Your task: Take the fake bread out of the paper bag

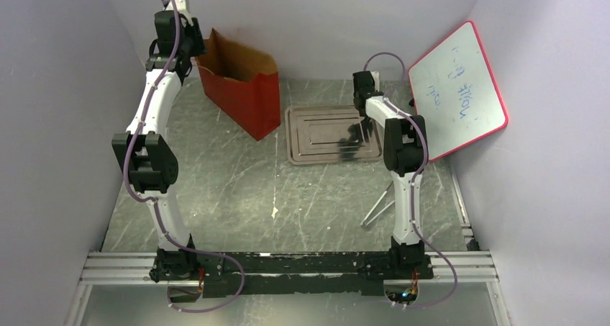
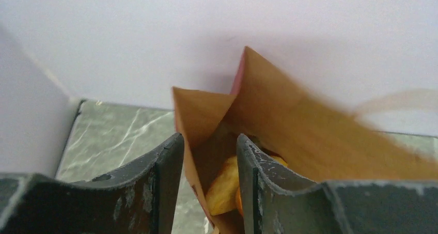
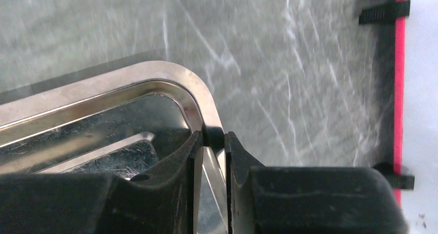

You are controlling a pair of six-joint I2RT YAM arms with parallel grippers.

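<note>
A red paper bag (image 1: 241,106) stands open at the back left; in the left wrist view its brown inside (image 2: 289,115) holds yellowish bread (image 2: 222,190). My left gripper is high at the bag's left rim, its fingers apart in the wrist view; what lies between them low down is unclear. My right gripper is shut on the rim of the metal tray (image 1: 316,135) at its back-right corner.
A whiteboard (image 1: 457,88) leans at the right, close to the right gripper. Two metal rods (image 1: 374,207) lie at the front right. The front middle of the table is clear.
</note>
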